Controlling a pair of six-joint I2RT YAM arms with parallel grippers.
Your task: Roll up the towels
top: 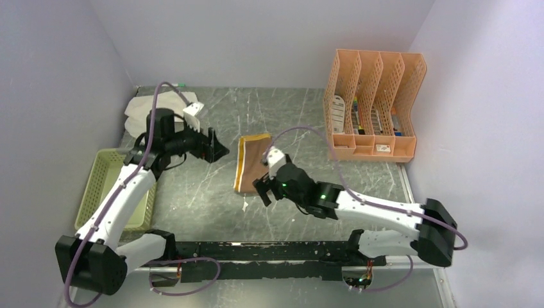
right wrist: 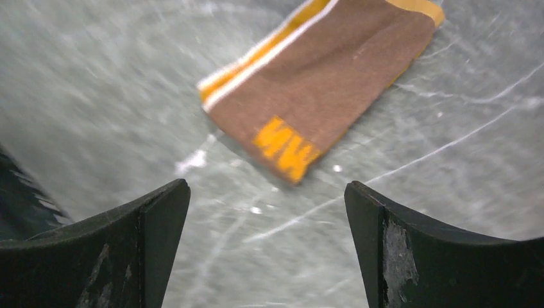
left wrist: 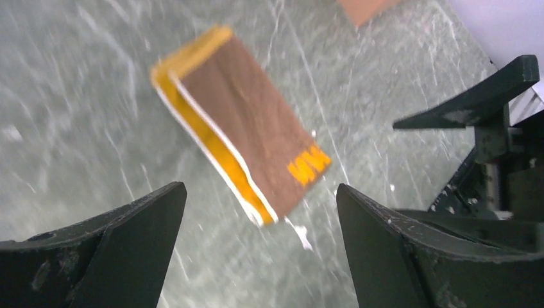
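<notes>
A folded brown towel (top: pixel 249 163) with yellow and white edging lies on the marble table, seen whole in the left wrist view (left wrist: pixel 244 109) and most of it in the right wrist view (right wrist: pixel 327 77). My left gripper (top: pixel 215 149) stands open above the table, left of the towel. My right gripper (top: pixel 262 190) is open over the towel's near right part, partly hiding it in the top view. Both grippers have nothing between their fingers.
A green basket (top: pixel 91 186) is at the left, white cloths (top: pixel 141 108) at the back left, partly behind the left arm. An orange organizer (top: pixel 375 147) stands at the back right. The table between towel and organizer is clear.
</notes>
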